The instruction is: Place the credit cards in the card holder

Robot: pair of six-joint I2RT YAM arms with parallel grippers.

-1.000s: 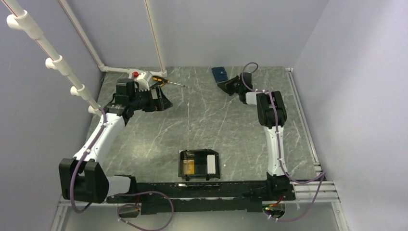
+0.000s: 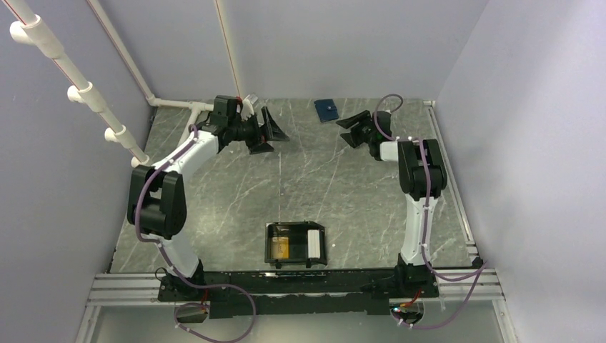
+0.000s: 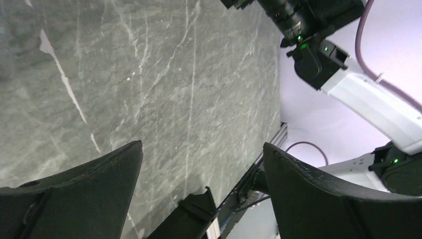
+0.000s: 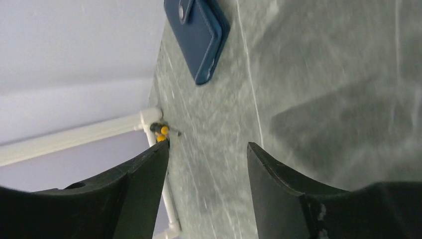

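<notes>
The dark blue card holder (image 2: 326,110) lies folded flat near the back edge; in the right wrist view the holder (image 4: 191,37) shows its strap, at the upper left. My right gripper (image 2: 341,131) stands open just right of and in front of it, not touching, its fingers (image 4: 144,181) empty. Open as well is my left gripper (image 2: 281,143), left of the holder, with nothing held between its fingers. A white stack that may be the cards (image 2: 314,244) sits in the front tray; its kind is too small to tell.
The black tray (image 2: 291,227) at the front middle also holds a yellowish item (image 2: 280,247). A yellow-and-black screwdriver (image 4: 161,131) lies at the back left, mostly hidden by my left arm from above. The middle of the table is clear.
My left gripper has come rightward across the table. The right gripper moved right from beside the holder, and its fingers have opened. Holder and tray stayed put.
</notes>
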